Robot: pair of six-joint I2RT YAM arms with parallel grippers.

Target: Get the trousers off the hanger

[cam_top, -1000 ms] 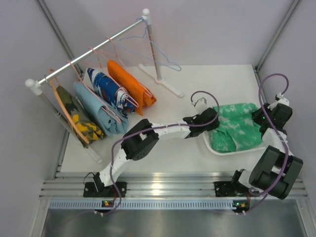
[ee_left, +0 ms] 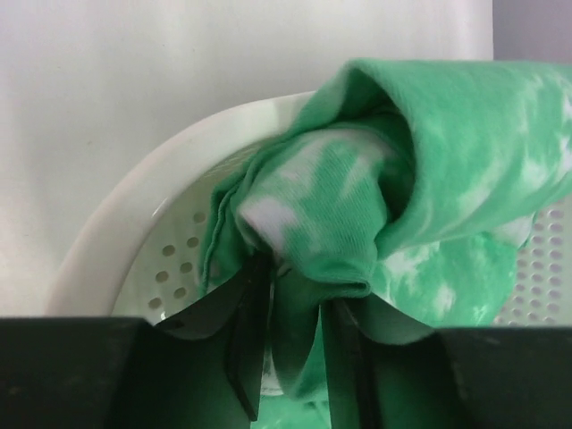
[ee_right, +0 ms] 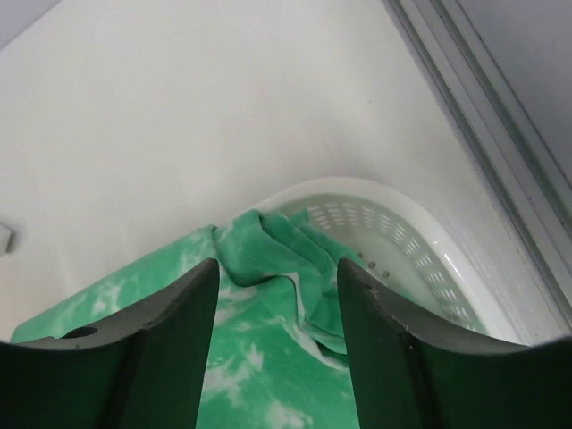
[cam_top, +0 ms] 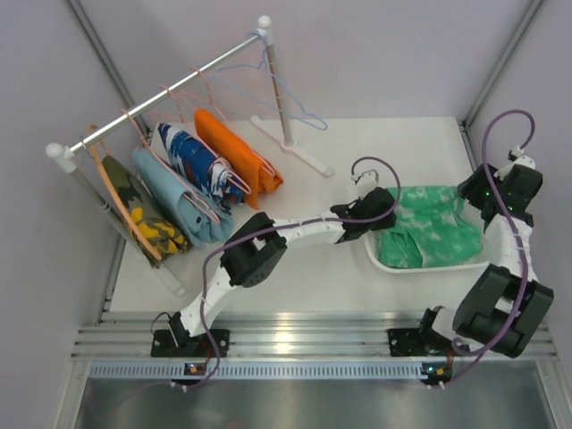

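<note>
Green tie-dye trousers (cam_top: 429, 232) lie bunched in a white perforated basket (cam_top: 402, 268) at the right of the top view. My left gripper is at the basket's left side, its fingers down in the green folds; whether it grips cloth is hard to tell. My right gripper is over the basket's right end, open, above the cloth with nothing visibly held.
A rack (cam_top: 170, 89) on the left holds folded garments on hangers, camouflage, light blue, patterned navy and orange (cam_top: 232, 143), plus empty blue hangers. The table behind and left of the basket is mostly clear.
My right gripper has risen and shifted slightly back from the cloth at the basket's right end. The left gripper has barely moved.
</note>
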